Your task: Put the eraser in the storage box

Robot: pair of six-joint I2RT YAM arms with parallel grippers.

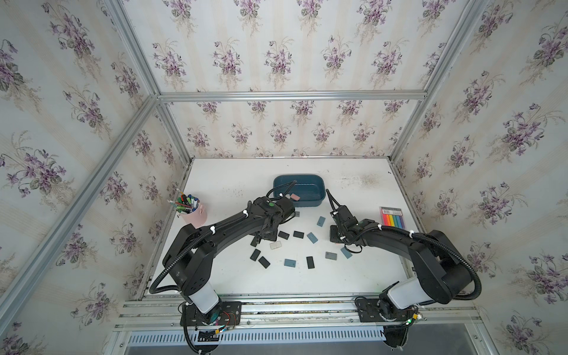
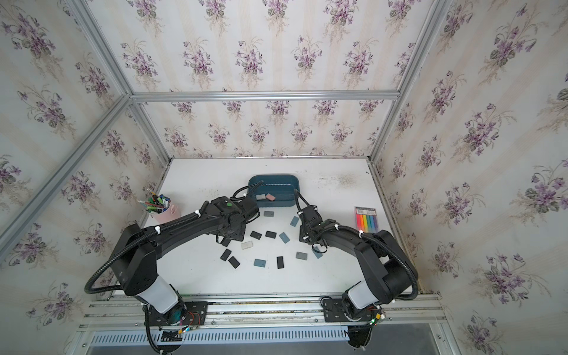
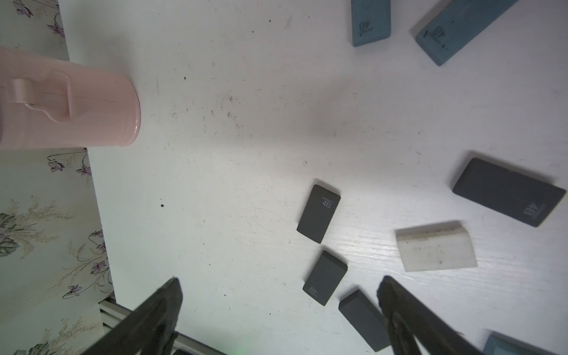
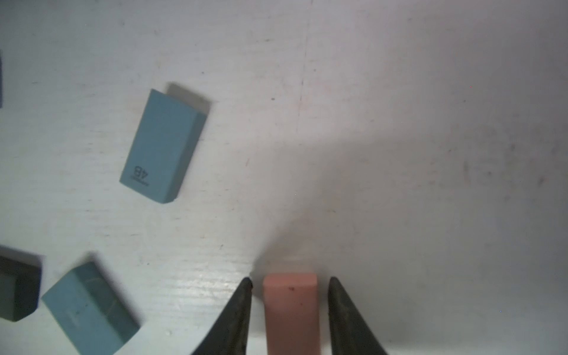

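Observation:
A pink eraser (image 4: 291, 313) lies on the table between the part-open fingers of my right gripper, which is low at the table; whether they touch it I cannot tell. My left gripper is open above the table's left part, over black, white and blue erasers. The teal storage box (image 2: 273, 197) stands at the back centre with small pink and pale pieces in it.
A pink pen holder (image 3: 71, 103) stands at the left edge. A pack of coloured items (image 2: 366, 220) lies at the right. Several erasers are scattered across the middle. The back corners are clear.

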